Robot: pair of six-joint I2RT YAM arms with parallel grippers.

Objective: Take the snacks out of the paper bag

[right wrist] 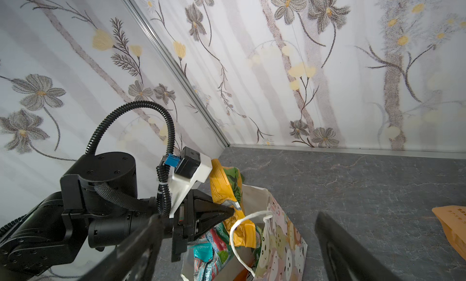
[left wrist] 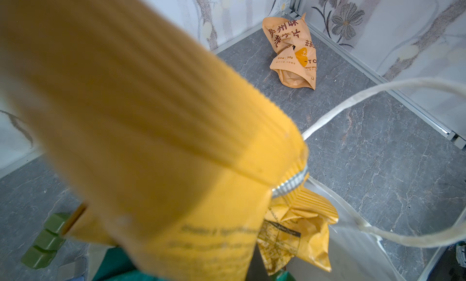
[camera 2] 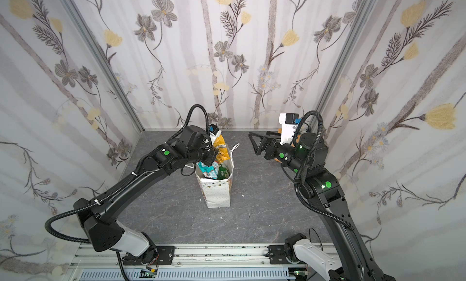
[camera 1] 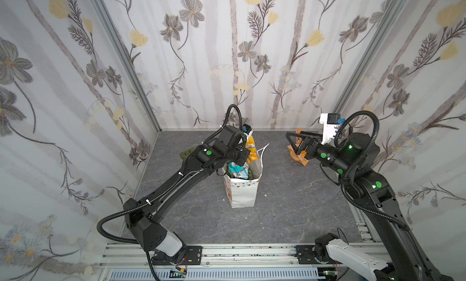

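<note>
My left gripper is shut on a yellow snack packet (right wrist: pixel 224 188) above the paper bag. The packet leans upward, its lower end still near the bag's mouth; in the left wrist view it covers much of the picture and hides the fingers. The patterned paper bag (camera 1: pixel 241 196) stands upright mid-table, with teal and other snacks (camera 1: pixel 238 170) inside. My right gripper stands open to the right of the bag, its blurred fingers (right wrist: pixel 154 239) wide apart and holding nothing.
An orange snack packet (left wrist: pixel 296 52) lies on the table at the back right. A green segmented packet (left wrist: pixel 46 242) lies left of the bag. White handle loops (right wrist: pixel 237 232) stick up from the bag. Bare table (camera 1: pixel 296 203) lies to its right.
</note>
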